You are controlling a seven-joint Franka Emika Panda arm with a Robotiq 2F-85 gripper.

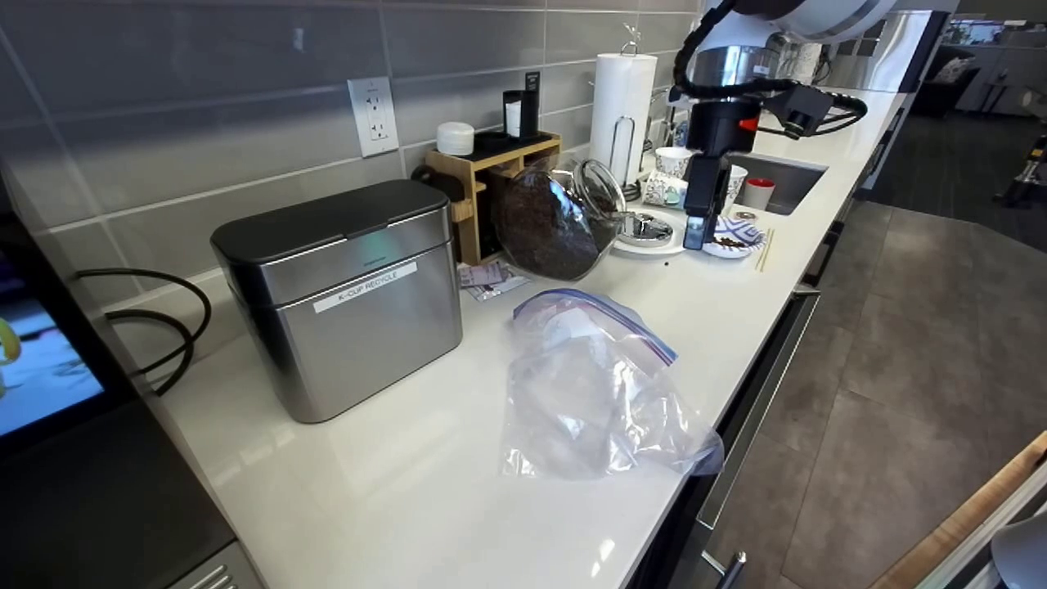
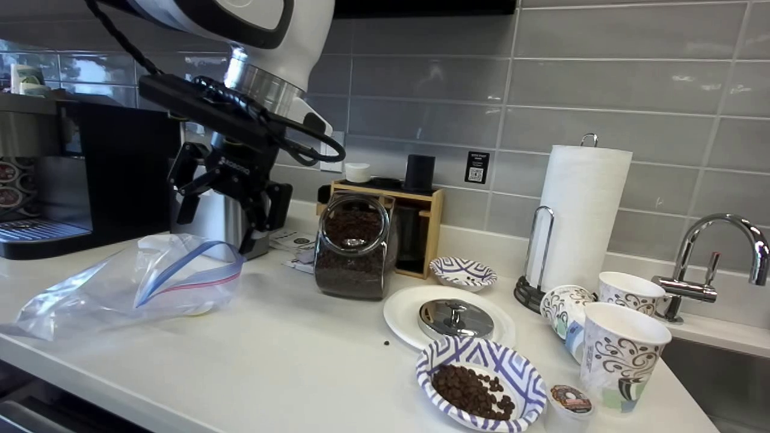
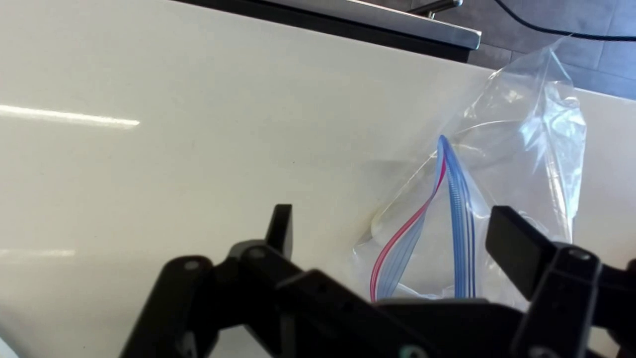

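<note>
A clear zip bag point(image 1: 579, 393) with a blue and pink seal lies on the counter, its mouth point(image 2: 191, 270) gaping toward the jar side. Pointing down, my gripper point(image 2: 218, 234) stands open close above that mouth in exterior view 2. From the wrist, the seal point(image 3: 459, 221) shows between my two spread fingers, nearer the right-hand one. Nothing is gripped. Exterior view 1 shows the gripper point(image 1: 698, 236) edge-on, so its gap is hidden there.
A glass jar of coffee beans point(image 2: 354, 245) leans by a wooden shelf. Beyond are a plate with a metal lid point(image 2: 455, 317), a patterned bowl of beans point(image 2: 480, 390) and paper cups point(image 2: 624, 353). A steel bin point(image 1: 363, 304) stands behind the bag. Bare counter lies in front.
</note>
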